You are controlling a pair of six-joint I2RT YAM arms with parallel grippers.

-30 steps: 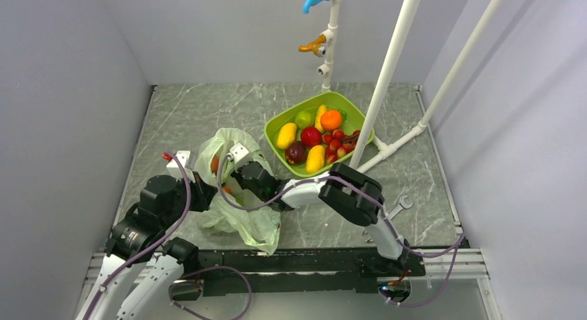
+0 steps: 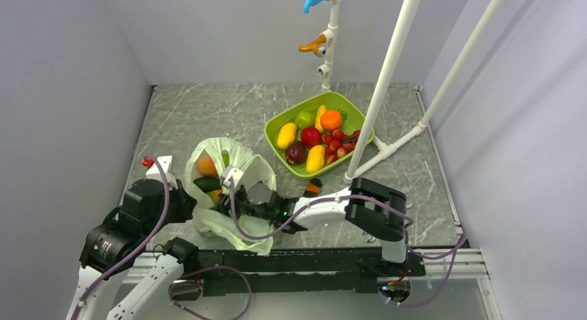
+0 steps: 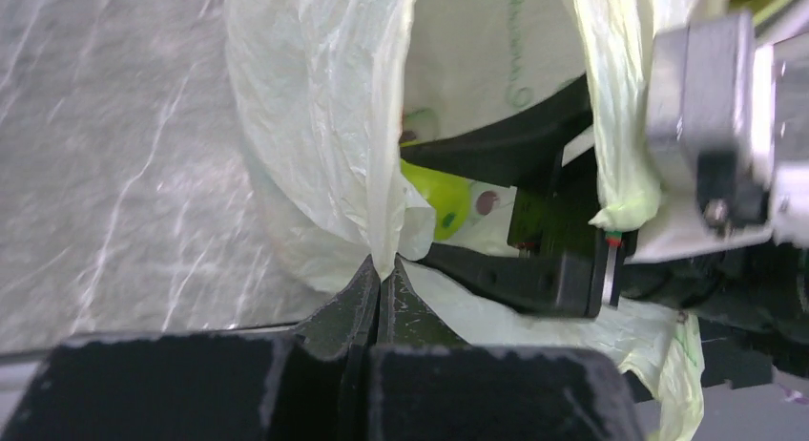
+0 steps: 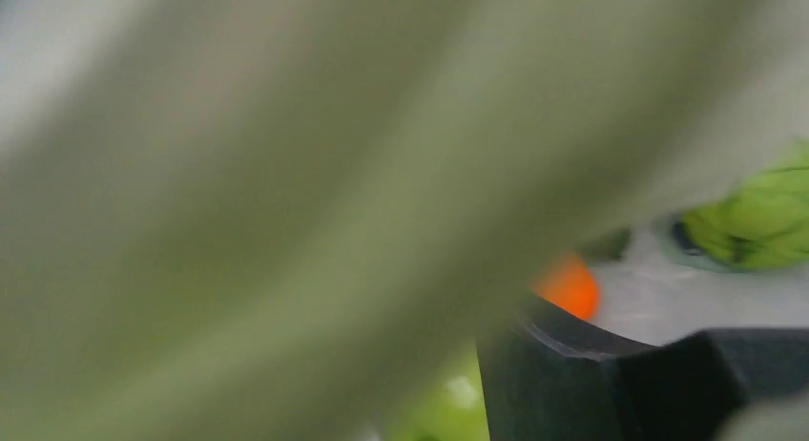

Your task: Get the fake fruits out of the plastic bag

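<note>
The pale green plastic bag [image 2: 239, 152] stands with its mouth spread, orange and green fake fruits [image 2: 207, 166] showing inside. My left gripper is shut, with the bag's thin edge [image 3: 383, 202] pinched at its fingertips. Inside the mouth reaches my right gripper, its fingers parted. A light green fruit [image 3: 439, 195] lies at the opening between those fingertips; whether they touch it I cannot tell. Blurred plastic [image 4: 286, 193] covers most of the right wrist view, where an orange fruit [image 4: 572, 288] and one dark finger [image 4: 563, 384] show.
A green basket [image 2: 272, 129] holding several fruits sits behind and right of the bag. White pipes [image 2: 387, 77] rise on the right. Bare marble tabletop [image 2: 201, 112] lies behind the bag.
My right gripper has moved left and toward the front, deeper into the bag. The left gripper has shifted left, drawing the bag's edge with it and widening the mouth.
</note>
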